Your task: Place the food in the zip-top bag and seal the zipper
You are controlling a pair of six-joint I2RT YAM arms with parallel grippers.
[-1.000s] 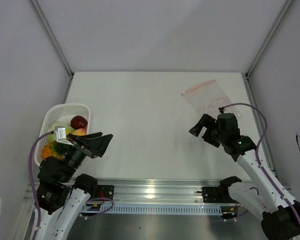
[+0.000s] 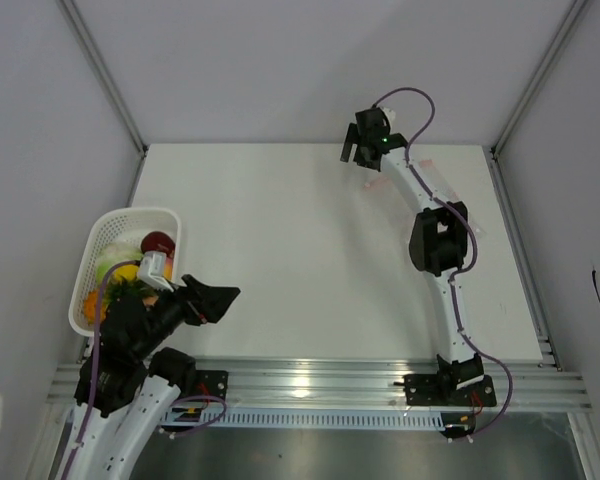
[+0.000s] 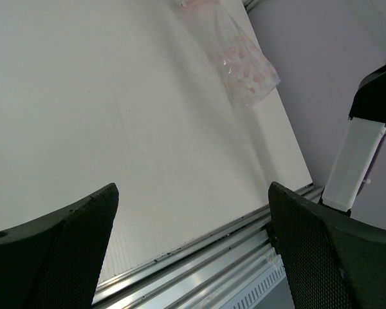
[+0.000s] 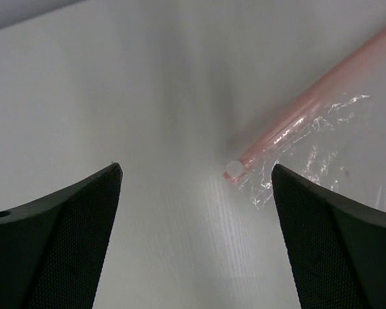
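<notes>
A clear zip top bag with a pink zipper strip (image 4: 289, 125) lies flat at the back right of the table. In the top view the right arm covers much of the bag (image 2: 435, 180). My right gripper (image 2: 348, 150) stands open near the table's back edge, just left of the zipper's left end; nothing is between its fingers. At the front left, my left gripper (image 2: 220, 305) is open and empty beside the food basket. Toy food, including a dark red piece (image 2: 158, 243) and a green leafy one (image 2: 125, 290), sits in the basket, partly hidden by the left arm.
The white basket (image 2: 92, 250) stands at the table's left edge. Bare white table (image 2: 280, 250) fills the middle. Grey walls (image 2: 280, 70) enclose the back and both sides, and a metal rail (image 2: 300, 380) runs along the front.
My right arm has swept far toward the back and left, from in front of the bag to its zipper's left end. The left gripper has shifted slightly rightward and toward the front.
</notes>
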